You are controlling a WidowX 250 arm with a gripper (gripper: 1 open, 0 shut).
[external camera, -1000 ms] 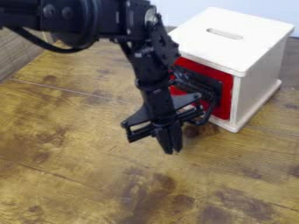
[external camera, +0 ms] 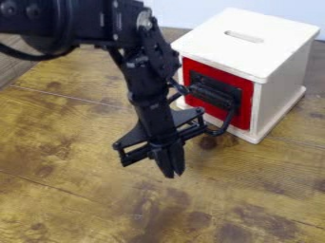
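My black gripper hangs low over the wooden floor, shut with nothing visible between its fingers, left of and in front of a white box. The box has a slot in its top and a red front panel with a dark fitting in it, from which a black loop sticks out, partly hidden by my gripper.
The wooden surface is clear to the left and in the foreground. A pale wall stands behind the box, and a plank edge shows at the upper left.
My gripper has moved left and somewhat down, away from the box's red front. The box has stayed in place.
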